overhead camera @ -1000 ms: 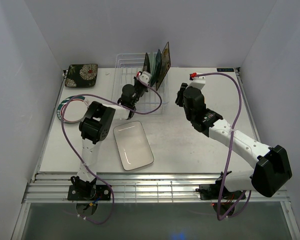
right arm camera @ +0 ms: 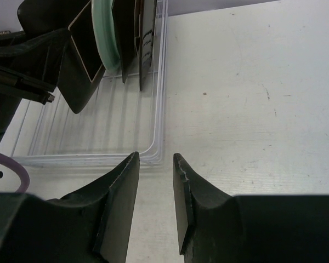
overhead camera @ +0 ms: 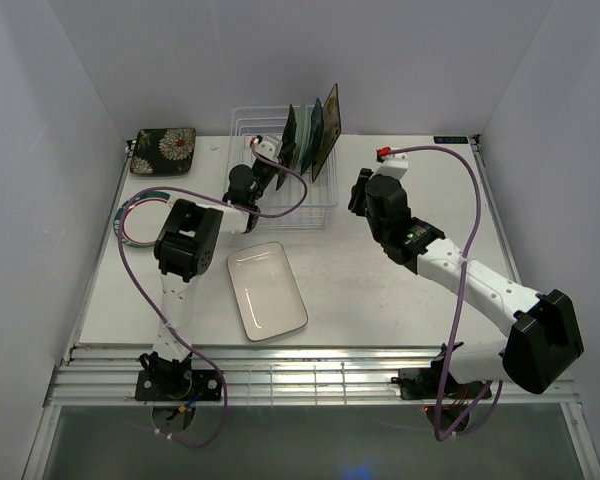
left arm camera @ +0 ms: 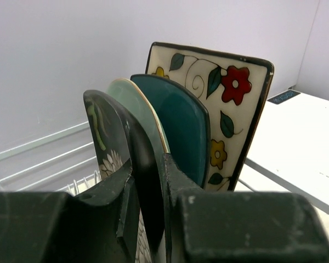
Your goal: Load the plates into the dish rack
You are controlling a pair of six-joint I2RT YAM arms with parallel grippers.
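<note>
In the white rack [overhead camera: 242,200], several plates stand on edge toward the right: a dark floral plate [left arm camera: 101,131], pale green [left arm camera: 126,98], teal [left arm camera: 181,120] and a flowered square one [left arm camera: 236,120]. My left gripper [overhead camera: 270,165] is shut on the dark plate among them, its fingers at that plate's near edge in the left wrist view. My right gripper [overhead camera: 360,195] is part open, with nothing between its fingers, right of the rack.
A dark floral square plate [overhead camera: 162,152] and a rimmed round plate [overhead camera: 148,225] lie at left. A white rectangular plate [overhead camera: 267,289] lies before the rack. The table's right side is clear around my right arm.
My left gripper has moved a little leftward within the rack, and the dark plate's position has shifted slightly with it. The right arm looks almost unchanged.
</note>
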